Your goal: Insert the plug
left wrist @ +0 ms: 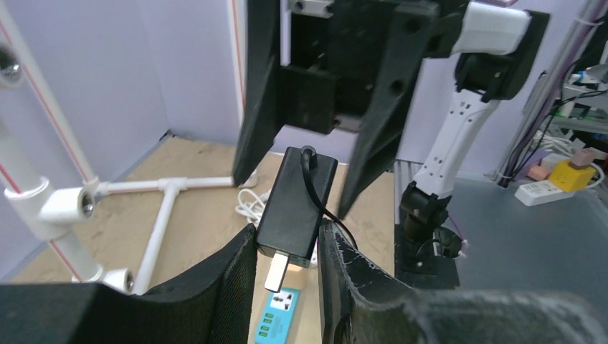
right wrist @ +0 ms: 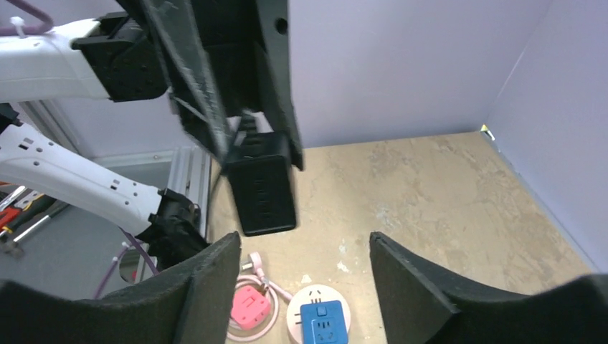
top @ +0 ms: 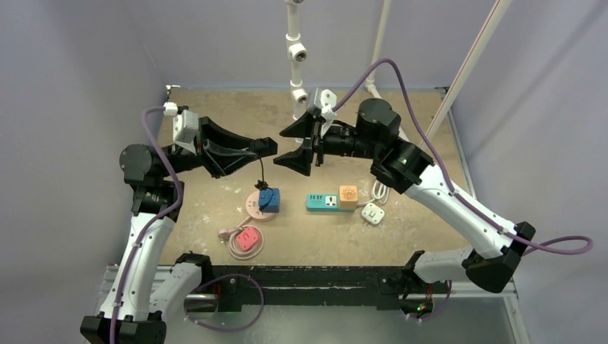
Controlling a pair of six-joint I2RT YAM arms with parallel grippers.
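Note:
A black plug adapter with a pale prong and a dark cord is held by my left gripper, which is shut on it; the same black block (right wrist: 262, 183) appears in the right wrist view. My right gripper is open, facing it with nothing between its fingers. In the top view a teal power strip (top: 323, 203) lies below the arms, with an orange cube socket (top: 348, 193) at its right end, beside a blue cube socket (top: 269, 201) on a pink round socket.
A pink socket (top: 246, 239) with coiled cable and a white socket (top: 373, 213) lie on the board (top: 401, 244). A white pipe frame (top: 296, 50) stands at the back. The front middle of the board is fairly clear.

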